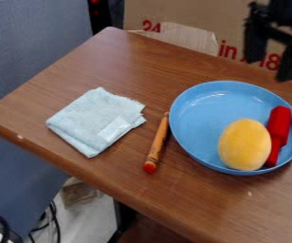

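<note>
The blurred dark gripper (273, 46) hangs high at the top right, above and behind the blue plate (199, 106); whether it is open or shut is unclear. A yellow oval object (244, 144) and a red object (278, 131) lie on the plate. An orange stick with a red tip (156, 147) lies left of the plate. A folded light blue cloth (94, 121) rests on the left part of the table.
The wooden table (98, 62) is clear at the back left. A cardboard box (180, 14) stands behind it. Beyond the table's left edge are cables and the floor.
</note>
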